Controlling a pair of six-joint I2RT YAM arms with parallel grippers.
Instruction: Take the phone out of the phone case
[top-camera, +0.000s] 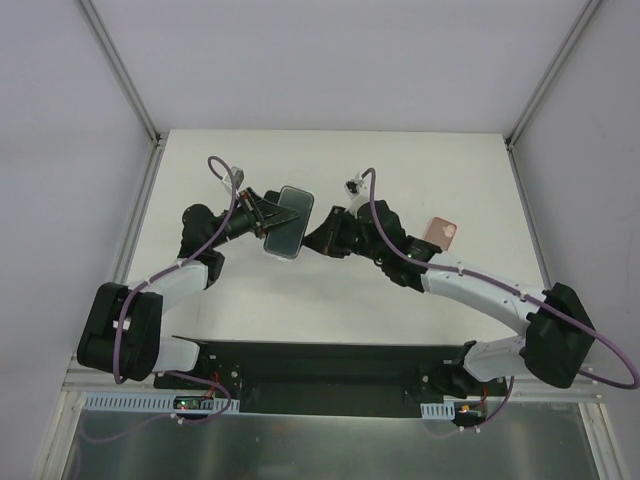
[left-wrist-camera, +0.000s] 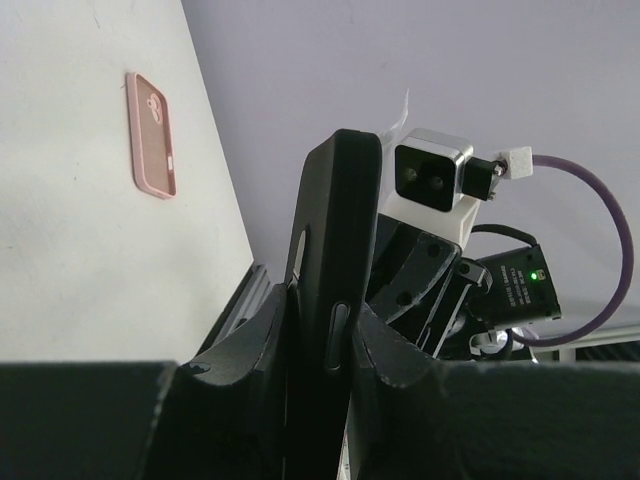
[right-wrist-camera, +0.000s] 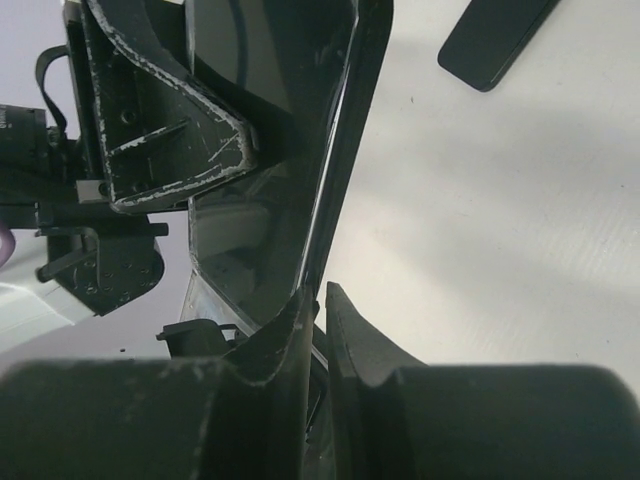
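A dark phone case (top-camera: 294, 212) is held up in the air by my left gripper (top-camera: 270, 218), whose fingers close on it; in the left wrist view it stands edge-on between them (left-wrist-camera: 330, 230). My right gripper (top-camera: 312, 240) is at the case's right edge, its fingertips (right-wrist-camera: 300, 315) close together at the rim. Whether anything is between them is hard to tell. In the right wrist view the case's dark, glossy inner face and long rim show.
A pink case (top-camera: 440, 233) lies at the right of the white table (top-camera: 380, 150). A dark phone-shaped object (right-wrist-camera: 490, 40) lies on the table behind the held case. The front of the table is clear.
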